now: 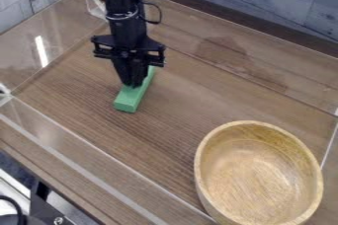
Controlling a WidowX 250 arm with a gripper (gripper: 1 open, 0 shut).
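Note:
My black gripper comes down from the top of the view over a green rectangular block lying on the wooden table. The fingertips are at the block's far end, which the gripper partly hides. Whether the fingers are open or shut on the block cannot be made out.
A large round tan bowl sits at the lower right. The wooden tabletop is otherwise clear to the right and in front of the block. Grey walls border it at the top left, and dark cables show at the bottom left corner.

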